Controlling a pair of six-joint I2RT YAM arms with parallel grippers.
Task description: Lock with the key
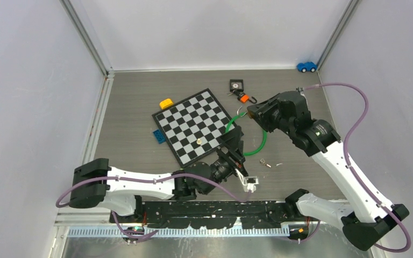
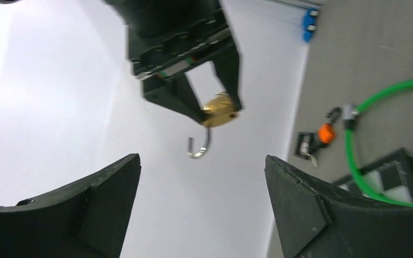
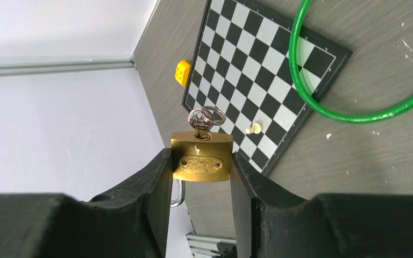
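Note:
A brass padlock (image 3: 201, 164) is held between the fingers of my right gripper, shackle down, with a key and ring (image 3: 200, 118) at its keyhole. In the left wrist view the padlock (image 2: 220, 112) hangs raised in that gripper, its shackle showing below. My left gripper faces it from a short distance, fingers apart with nothing between them. In the top view the left gripper (image 1: 231, 137) is over the chessboard's right side.
A chessboard (image 1: 191, 123) with a pawn, a green hose loop (image 1: 262, 142), an orange-and-black lock (image 1: 244, 98), a black box (image 1: 236, 83), a yellow block (image 1: 166, 103) and a blue car (image 1: 306, 66) lie around. Small bits (image 1: 267, 164) lie front right.

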